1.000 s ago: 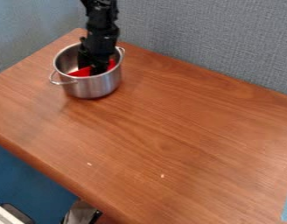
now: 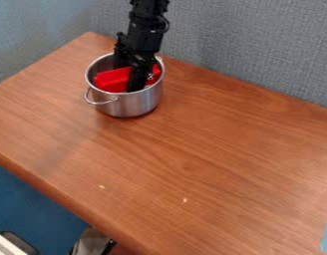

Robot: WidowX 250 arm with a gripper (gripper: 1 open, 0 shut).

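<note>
A steel pot (image 2: 124,103) with side handles stands near the back left of the wooden table. Inside it sits a red object (image 2: 113,78). My black gripper (image 2: 136,82) reaches down into the pot from above, shut on the red object. Its fingertips are partly hidden by the pot and the object.
The wooden table (image 2: 193,169) is clear to the right and in front of the pot. A grey padded wall stands behind. At the bottom left, below the table edge, are a blue floor and some small items.
My gripper, the red object and the pot have moved to the right and a little toward the front over the last second.
</note>
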